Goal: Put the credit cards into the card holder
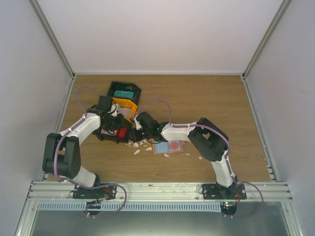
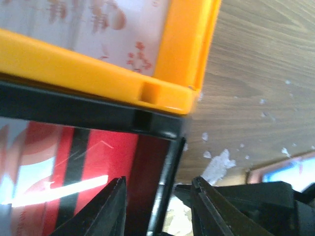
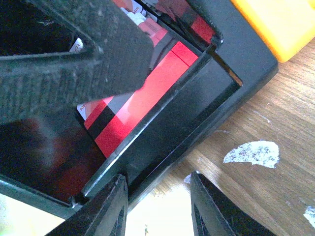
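Red, black-striped flat items (image 3: 147,98), which could be cards, lie in the front black tray (image 1: 109,137). At that tray's right end my left gripper hangs with its fingers apart, nothing seen held. The right gripper is at the tray's right wall, also with spread fingers; the wall edge shows beyond them, and I cannot tell whether they touch it. A flat pink-edged piece with a blue panel and a pink panel (image 1: 160,147), possibly the card holder, lies on the table, its upper part hidden by my right arm.
Behind the front tray stand a yellow tray (image 1: 132,105) with pale contents and another black tray (image 1: 113,86) holding teal items. Several white scraps (image 1: 137,152) are scattered near the right gripper. The table's right side is clear.
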